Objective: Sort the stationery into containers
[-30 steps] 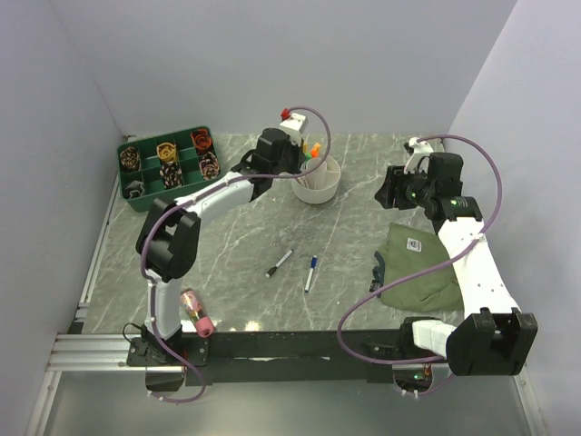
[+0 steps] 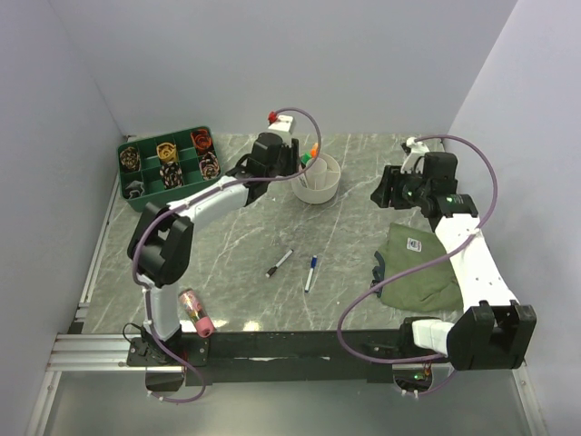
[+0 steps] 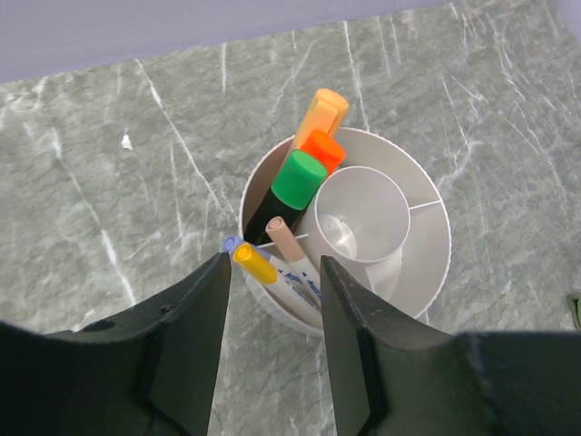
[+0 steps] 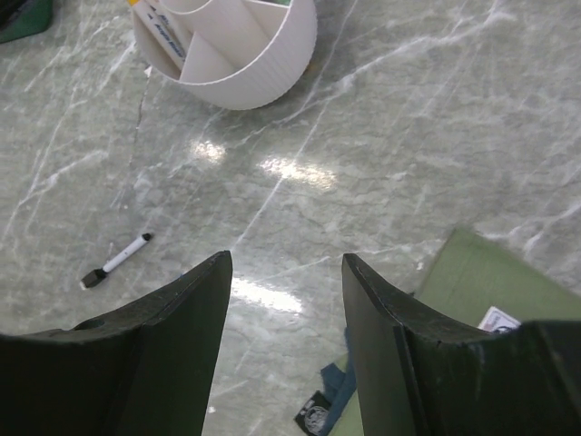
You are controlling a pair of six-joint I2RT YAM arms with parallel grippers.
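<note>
The white round holder stands at the back centre. In the left wrist view the yellow-capped pen leans in one of its compartments, beside a peach pen and a bluish pen. Green-capped and orange-capped markers fill the compartment behind. My left gripper is open over the holder's near left side, clear of the pens. Out on the table lie a black-capped marker and a blue-capped marker. My right gripper is open and empty above the table, right of the holder.
A green compartment box of coiled items sits at the back left. The olive cloth bag lies at right. Near the front left edge is a pink cylindrical case. Bare table surrounds the two loose markers.
That gripper has shifted slightly left; the right one also moved slightly.
</note>
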